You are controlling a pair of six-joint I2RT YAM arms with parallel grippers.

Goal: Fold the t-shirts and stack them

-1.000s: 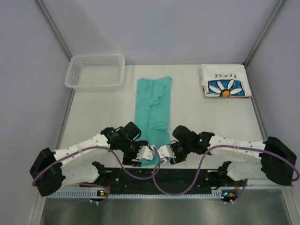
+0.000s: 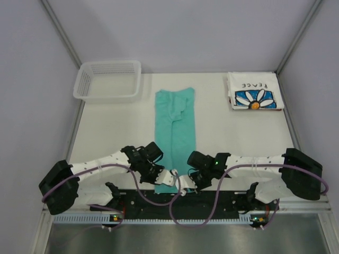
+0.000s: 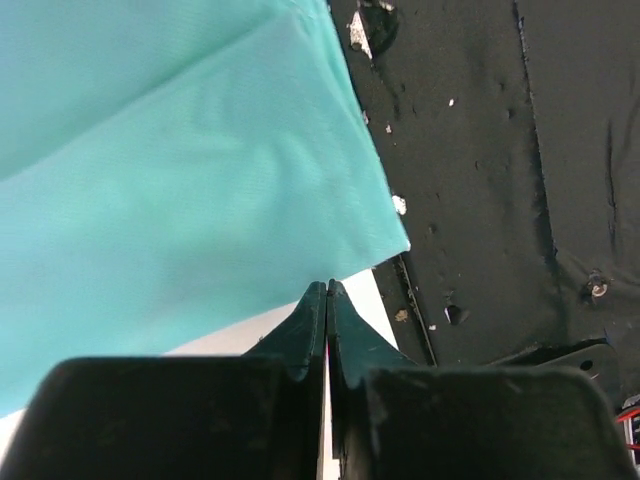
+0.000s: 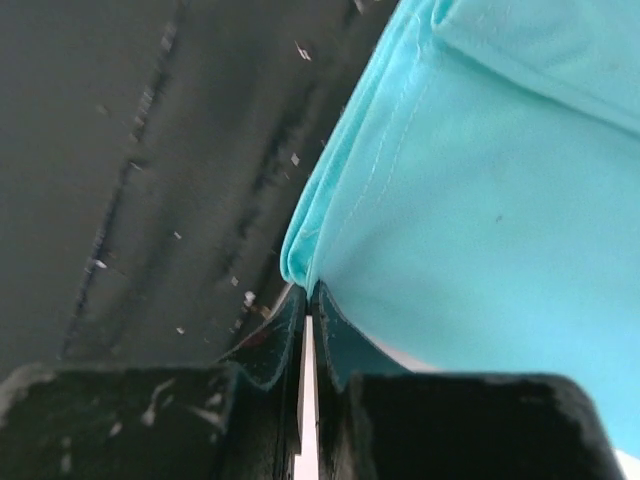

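Note:
A turquoise t-shirt (image 2: 183, 132) lies as a long narrow strip down the middle of the white table, its near end at the dark front edge and partly hidden by the arms. In the left wrist view, my left gripper is shut with nothing between its fingers, its tips beside the border of the turquoise cloth (image 3: 220, 220). On the other side, my right gripper is shut on a layered corner of the t-shirt (image 4: 450, 200), the cloth gathering toward its fingertips.
A white plastic basket (image 2: 108, 97) stands empty at the back left. White folded shirts (image 2: 254, 80) with a flower print and the word PEACE lie stacked at the back right. Bare table (image 2: 233, 132) shows on both sides of the strip.
The turquoise strip's near part has shifted right and lies straighter. The right arm has moved slightly left and toward the front edge; the left arm moved slightly right.

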